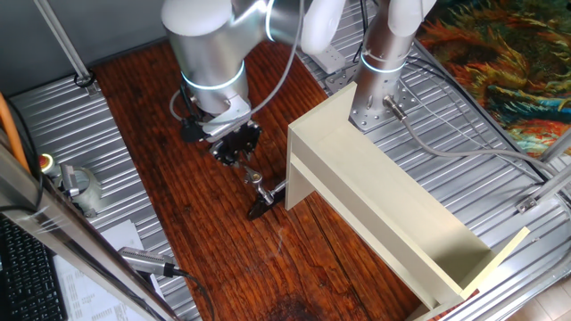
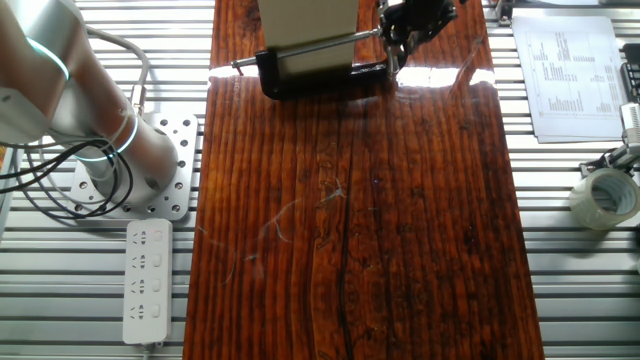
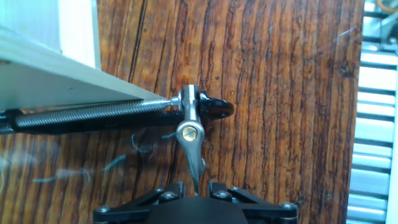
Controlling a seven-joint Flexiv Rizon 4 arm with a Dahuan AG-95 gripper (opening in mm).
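A cream shelf-like wooden piece (image 1: 384, 192) stands on the brown wooden board (image 1: 178, 196). A black clamp (image 2: 300, 86) with a threaded metal rod (image 3: 93, 114) lies along the shelf's end. In the wrist view, its silver handle (image 3: 191, 135) points back toward my gripper, its narrow end reaching the space between the fingers. Gaps show on both sides of that end, and the fingers look open. The handle's last stretch is hidden behind the gripper body. From exterior view 1, the gripper (image 1: 239, 159) hangs just above and behind the handle.
My own arm's base (image 1: 379, 89) stands behind the shelf on the slatted metal table. Near the opposite edge lie papers (image 2: 570, 75) and a tape roll (image 2: 605, 198). A power strip (image 2: 148, 280) sits beside the board. Much of the board is bare.
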